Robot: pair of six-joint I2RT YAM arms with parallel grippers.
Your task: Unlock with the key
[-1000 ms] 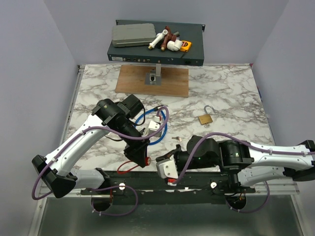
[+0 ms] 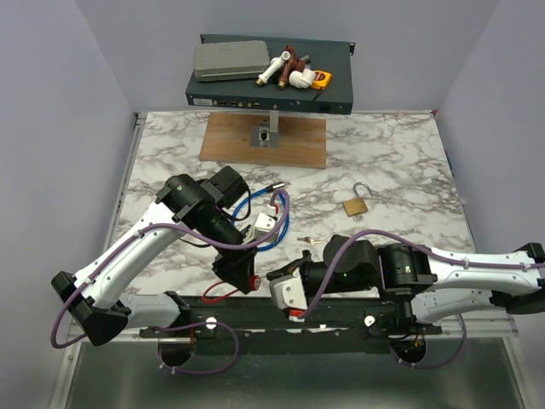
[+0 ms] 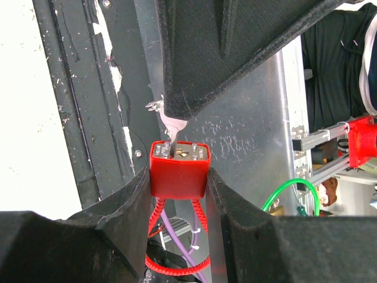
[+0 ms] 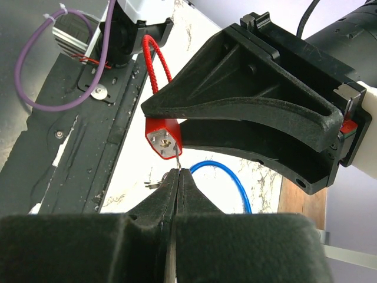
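My left gripper is shut on a red padlock [image 3: 178, 178] with a red cord-covered shackle; the lock's metal keyhole face points at the right gripper. In the right wrist view, my right gripper is shut on a slim key [image 4: 178, 158], its head mostly hidden between the fingertips. The key's tip is near the padlock's face [image 4: 159, 141]. Both wrist views show it to one side of the brass keyhole [image 4: 165, 142]; whether it touches the face I cannot tell. From above, the padlock [image 2: 255, 283] is just left of the right fingertips.
A brass padlock [image 2: 355, 206] and loose keys [image 2: 311, 240] lie on the marble table [image 2: 400, 162]. A blue cable [image 2: 283, 230] loops behind the left gripper. At the back stand a wooden board [image 2: 217, 141] and a dark shelf [image 2: 196, 89] with several items.
The left arm has shifted slightly left and toward the front edge with the red padlock. The right arm looks unmoved.
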